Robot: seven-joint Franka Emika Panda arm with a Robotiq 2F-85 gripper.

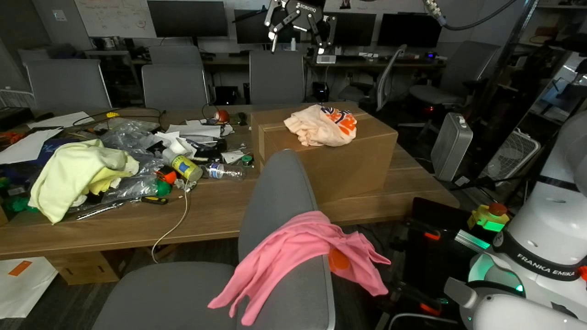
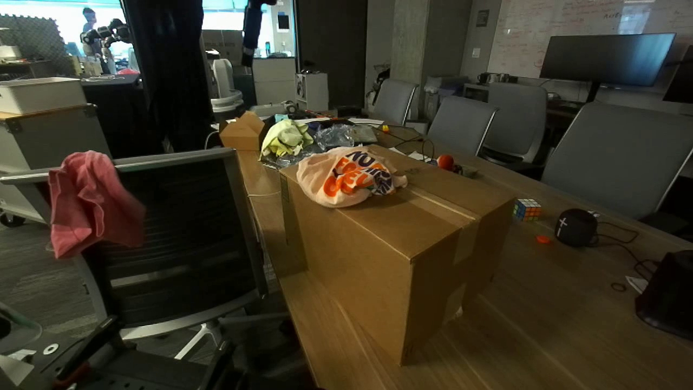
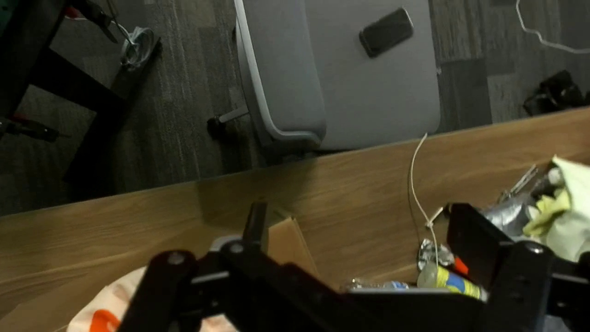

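Note:
A peach cloth with orange and dark lettering (image 1: 324,125) lies in a low heap on top of the large cardboard box (image 1: 352,170). Well above it, at the top edge of exterior view 1, my gripper (image 1: 297,48) hangs open and empty. The wrist view has its black fingers (image 3: 255,224) spread wide, with only table and clutter showing beyond; part of the peach cloth (image 3: 119,293) appears at lower left. Over the grey chair's back (image 1: 283,192) drapes a pink cloth (image 1: 297,250). A pale yellow cloth (image 1: 82,173) rests on the clutter at the table's left.
Papers, clear plastic, a yellow-labelled can (image 1: 185,167) and a plastic bottle (image 1: 224,171) crowd the table left of the box. A white cable (image 1: 179,222) runs over the table's front edge. A Rubik's cube, an orange cap and a black speaker lie on the tabletop (image 2: 539,312) by the box's near end in exterior view 2.

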